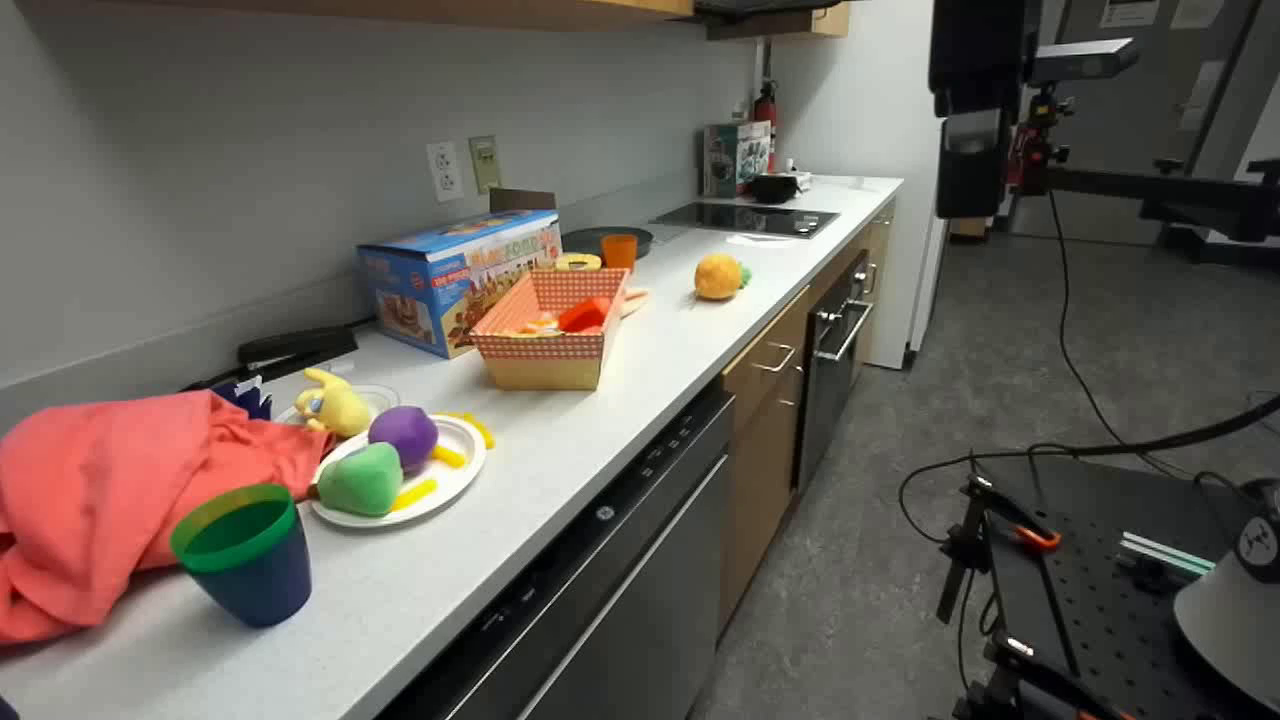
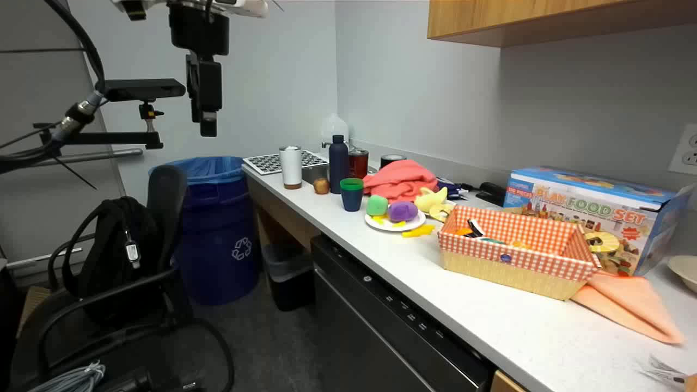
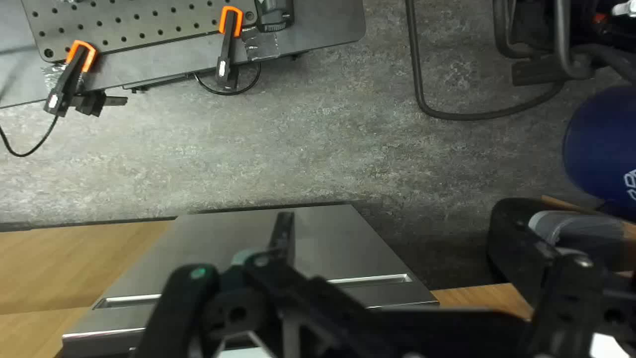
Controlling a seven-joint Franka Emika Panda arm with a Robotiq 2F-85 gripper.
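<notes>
High over the floor, off the counter's front edge, hangs my gripper [image 1: 972,168], pointing down and away from every object. Its fingers [image 3: 283,232] stand wide apart in the wrist view, with the floor and dishwasher below. On the counter, a white plate [image 1: 461,481] bears a green toy [image 1: 361,480], a purple toy [image 1: 404,436] and yellow pieces. A yellow plush [image 1: 338,406] sits behind it. The blue cup with a green rim [image 1: 254,570] stands beside the red cloth [image 1: 108,480]. A checked basket [image 2: 516,268] holds several toy pieces. Farther along lies an orange toy [image 1: 717,277].
A play food box [image 1: 450,282] stands against the wall behind the basket. A dark bottle [image 2: 339,166] and a white tumbler [image 2: 291,169] are near the sink end. Counter space is clear between basket and orange toy along the front.
</notes>
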